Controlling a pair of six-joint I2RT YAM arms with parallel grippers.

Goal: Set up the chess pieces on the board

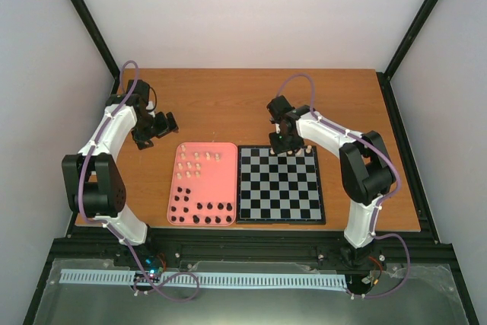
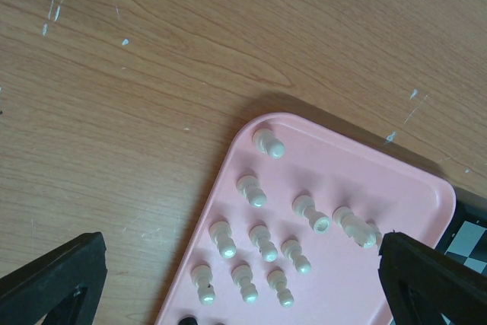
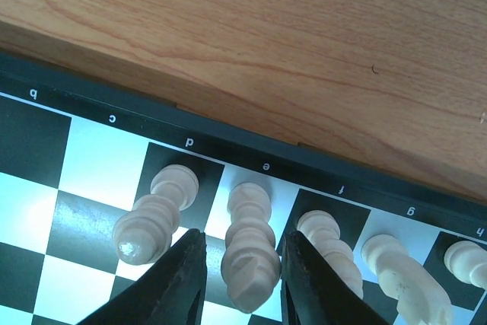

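Observation:
In the right wrist view my right gripper stands slightly open around a white chess piece (image 3: 251, 237), with a gap beside its left finger (image 3: 186, 272). That piece stands upright, its base on the light square under the letter e. Another white piece (image 3: 156, 215) is on the dark d square. White pieces also stand on f (image 3: 331, 245), g (image 3: 407, 279) and h (image 3: 468, 262). The chessboard (image 1: 278, 188) lies right of the pink tray (image 1: 209, 192). Wide open and empty, my left gripper hangs near the tray's far left corner.
White pieces (image 2: 310, 213) fill the tray's far half, and black pieces (image 1: 196, 219) stand in its near half. Most of the board is bare. Free tabletop (image 1: 221, 104) stretches behind the tray and board.

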